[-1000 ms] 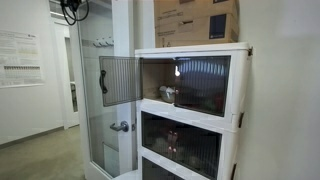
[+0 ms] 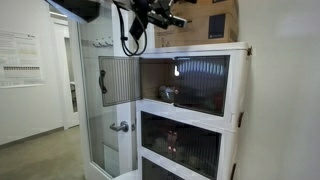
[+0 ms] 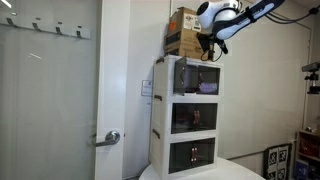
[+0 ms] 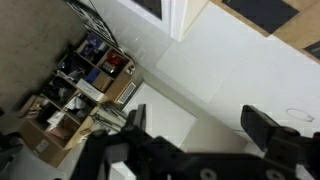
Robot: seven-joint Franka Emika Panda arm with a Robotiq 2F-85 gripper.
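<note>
A white cabinet (image 2: 243,85) with dark ribbed door panels stands against the wall. Its upper left door (image 2: 120,80) is swung out to the left, exposing part of the top compartment. Inside sits a small pale object (image 2: 166,92), too small to identify. The upper right door (image 2: 202,82) covers its half. My gripper (image 2: 163,14) is high up, in front of the cardboard boxes and above the open compartment. In the wrist view the gripper has its dark fingers wide apart, and nothing shows between them.
Cardboard boxes (image 3: 185,35) are stacked on top of the cabinet. A glass door with a lever handle (image 2: 121,127) stands to the left. A round white table edge (image 3: 225,171) lies at the cabinet's foot. Wooden cubby shelving (image 4: 85,80) shows in the wrist view.
The arm has come from the upper left edge toward the right, so the gripper is now before the boxes. The cabinet, its open door and the object inside look the same.
</note>
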